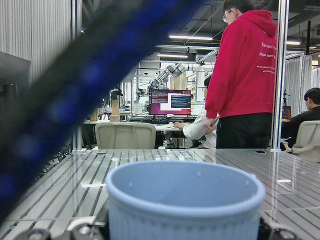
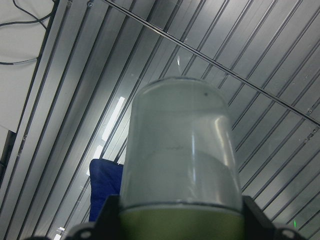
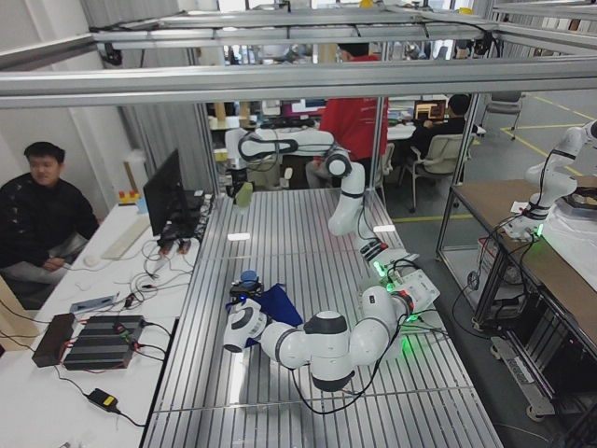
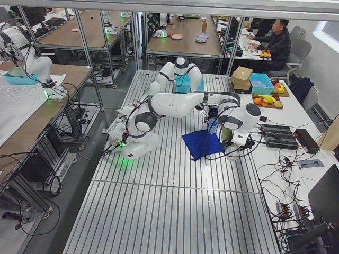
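Note:
A light blue ribbed cup point(image 3: 249, 277) is held upright in my left gripper point(image 3: 246, 291), low over the table; it fills the bottom of the left wrist view point(image 1: 185, 210). A blue cloth point(image 4: 198, 143) lies beside it on the table. My right gripper point(image 3: 238, 189) is raised at the table's far end, shut on a pale green cylindrical container point(image 3: 243, 196), which looks tilted and fills the middle of the right wrist view point(image 2: 177, 150); whether anything is inside cannot be told.
The slatted metal table point(image 3: 308, 420) is mostly bare. A white side desk point(image 3: 112, 420) with monitor, cables and black boxes runs along one edge. Light blue bins point(image 4: 259, 84), cardboard boxes point(image 4: 241, 76) and fruit point(image 4: 267, 100) stand on that desk. People are nearby.

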